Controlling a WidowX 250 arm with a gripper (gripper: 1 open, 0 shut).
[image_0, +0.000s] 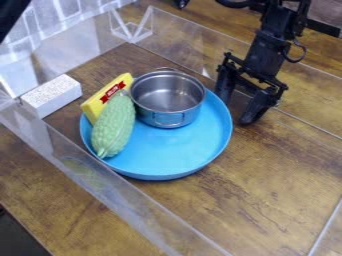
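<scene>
A blue plate (181, 152) holds a steel pot (170, 98), a green corn-like vegetable (114, 128) and a yellow box (104, 92) with red on it. My black gripper (250, 92) is low over the wooden table, just right of the pot and the plate's rim. Its dark shape blends together, so its fingertips are hard to make out; nothing held shows in it.
A white block (52, 95) lies at the left. Clear plastic walls cross the scene. The wooden table (274, 190) is bare at the lower right and lower left.
</scene>
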